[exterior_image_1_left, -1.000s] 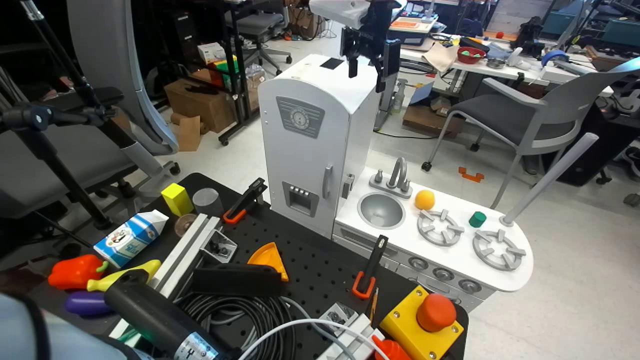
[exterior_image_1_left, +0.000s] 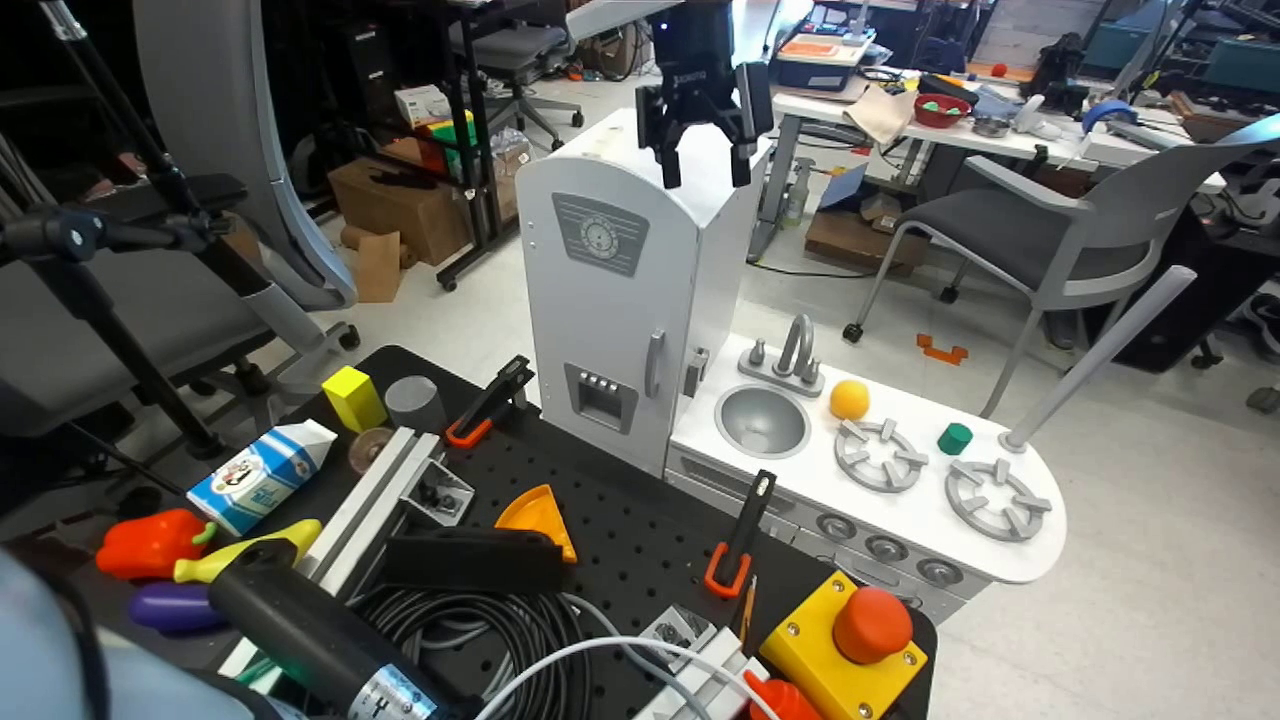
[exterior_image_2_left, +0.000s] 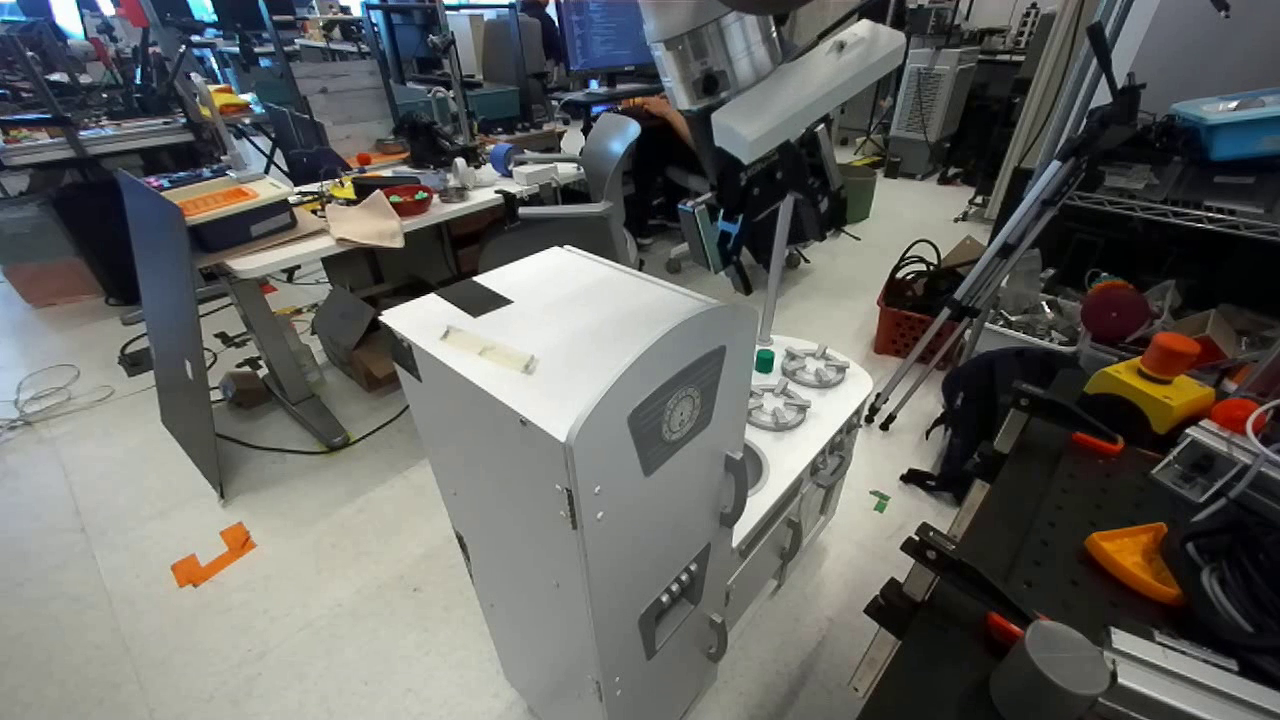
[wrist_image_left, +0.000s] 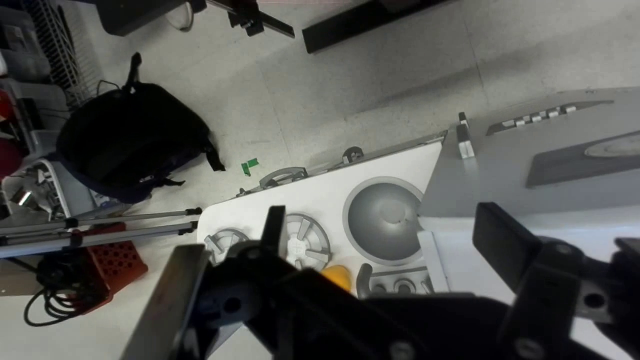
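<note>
My gripper (exterior_image_1_left: 710, 178) hangs high in exterior view 1, seen in front of the fridge top, its two fingers spread apart with nothing between them. In the wrist view its fingers (wrist_image_left: 507, 246) stand wide over the toy kitchen, and the sink (wrist_image_left: 385, 219) shows in the gap. An orange ball (exterior_image_1_left: 849, 398) rests on the white counter (exterior_image_1_left: 780, 480) between sink and near burner. It is partly hidden behind my gripper in the wrist view. A small green cylinder (exterior_image_1_left: 955, 438) stands between the two burners. The toy fridge (exterior_image_1_left: 612, 312) has its door shut.
A dark pegboard table holds a milk carton (exterior_image_1_left: 262, 476), a red pepper (exterior_image_1_left: 154, 544), an orange wedge (exterior_image_1_left: 537, 518) and a yellow box with a red button (exterior_image_1_left: 843, 648). A grey post (exterior_image_1_left: 1098, 360) rises at the counter's far end.
In exterior view 1 my gripper has shifted left and turned, so both fingers now face the camera more squarely. The ball, cylinder and kitchen have stayed put.
</note>
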